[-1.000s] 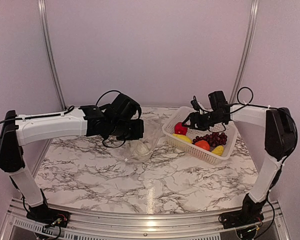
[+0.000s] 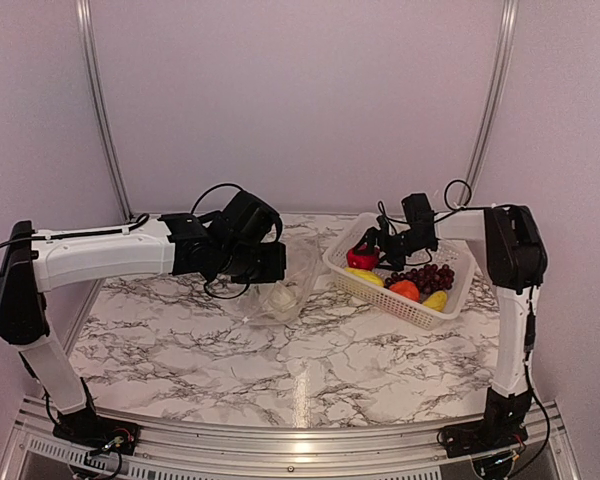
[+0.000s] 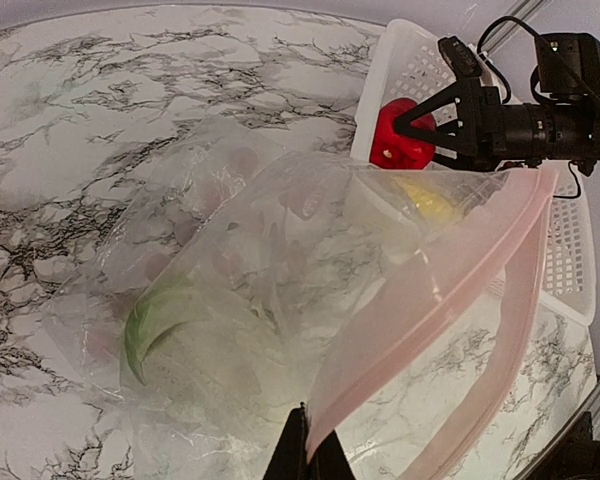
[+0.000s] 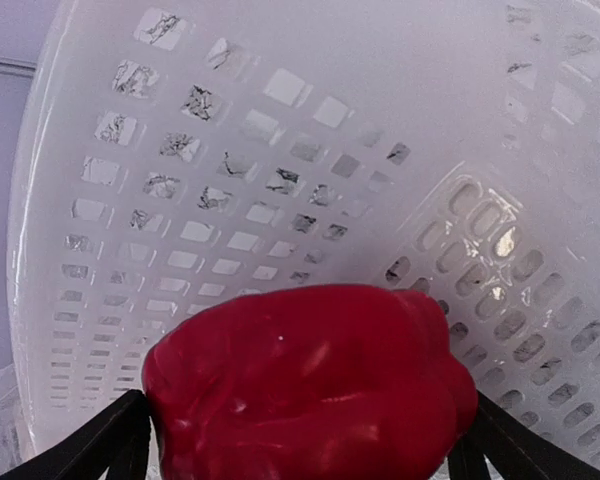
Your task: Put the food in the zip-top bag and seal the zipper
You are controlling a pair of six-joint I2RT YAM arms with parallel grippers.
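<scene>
A clear zip top bag [image 3: 250, 230] with a pink zip edge hangs from my left gripper, which is shut on its rim. Something pale and green [image 3: 160, 325] shows blurrily inside the bag. The red pepper [image 4: 310, 385] rests in the white basket's back left corner. My right gripper [image 2: 372, 250] reaches down over it, one finger [image 4: 115, 445] on each side, spread about the pepper's width. The pepper hides part of both fingers, so firm contact cannot be told.
The white basket [image 2: 464, 292] also holds a yellow item [image 2: 363, 276], dark grapes [image 2: 435, 278], an orange-red item [image 2: 405, 290] and a smaller yellow one [image 2: 436, 300]. Its wall stands between pepper and bag. The front of the marble table [image 2: 380, 375] is clear.
The right gripper has moved left and down to around the red pepper. The left arm and bag have stayed almost still.
</scene>
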